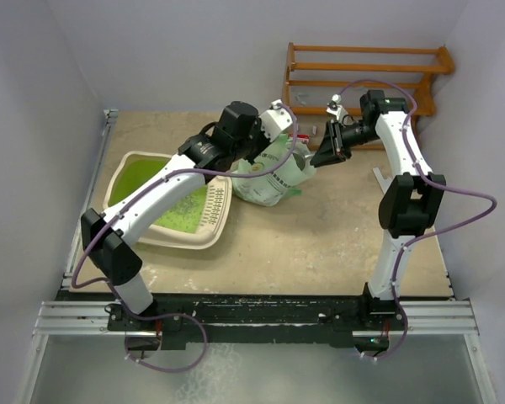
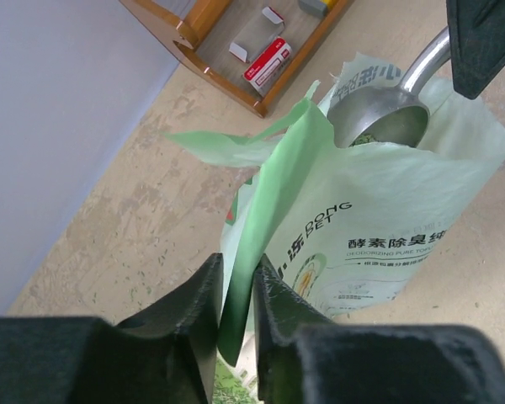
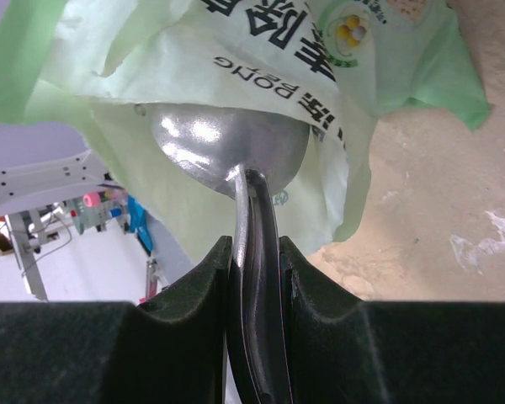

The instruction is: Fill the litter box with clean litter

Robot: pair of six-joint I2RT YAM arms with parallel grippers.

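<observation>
The white-and-green litter bag [image 2: 362, 236] stands beside the litter box [image 1: 210, 215], which holds green granules over part of its floor. My left gripper is opening around the bag's green upper edge, letting it go. In the right wrist view my right gripper is shut on the handle of a metal scoop [image 3: 223, 143], whose bowl sits inside the bag's opening with some litter visible in the left wrist view.
A wooden rack [image 1: 370, 48] stands at the back right, with small boxes [image 2: 268, 66] by it. The tabletop [image 1: 320, 252] in front of the bag is clear.
</observation>
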